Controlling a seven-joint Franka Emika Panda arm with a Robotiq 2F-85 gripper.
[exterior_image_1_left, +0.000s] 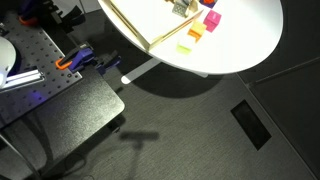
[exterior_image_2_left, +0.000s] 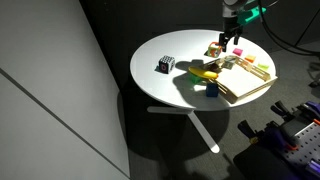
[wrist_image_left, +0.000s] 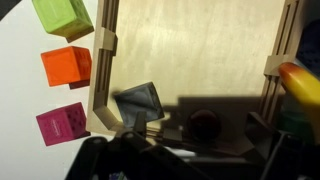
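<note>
A shallow wooden tray (wrist_image_left: 190, 45) fills the middle of the wrist view, and its rim (exterior_image_2_left: 235, 103) shows on the white table in exterior view 2. My gripper is over the tray's lower end in the wrist view, its dark fingers wide apart. A grey cube (wrist_image_left: 139, 103) lies in the tray near the left finger. Beside it, between the fingers, sits a dark red round thing (wrist_image_left: 203, 125), partly in shadow. Nothing is gripped. In exterior view 2 my gripper (exterior_image_2_left: 230, 30) hangs at the table's far side; its fingertips are hard to make out there.
Left of the tray in the wrist view lie a green cube (wrist_image_left: 62, 15), an orange cube (wrist_image_left: 67, 66) and a magenta cube (wrist_image_left: 62, 123). A yellow object (exterior_image_2_left: 204, 73), a blue cube (exterior_image_2_left: 212, 90) and a patterned cube (exterior_image_2_left: 166, 64) stand elsewhere. The table's left part has the patterned cube on it.
</note>
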